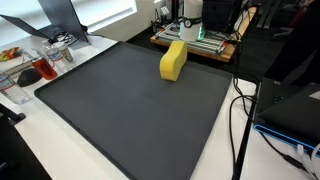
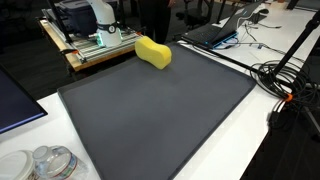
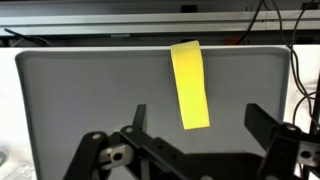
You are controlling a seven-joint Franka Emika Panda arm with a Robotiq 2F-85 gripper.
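A yellow block point(image 1: 174, 61), long and rounded like a sponge, stands on the dark grey mat point(image 1: 125, 105) near its far right part. In the second exterior view the same block point(image 2: 153, 52) is by the mat's far edge. My gripper appears only in the wrist view, open, one finger on each side of the picture. Between and ahead of its fingers the yellow block point(image 3: 190, 85) is seen from above, apart from both of them.
Jars and bottles point(image 1: 50, 63) stand left of the mat. Cables point(image 1: 238, 105) run along its right side, near a laptop point(image 1: 290, 140). A wooden-edged platform with a white arm on it lies beyond the far edge. Most of the mat is bare.
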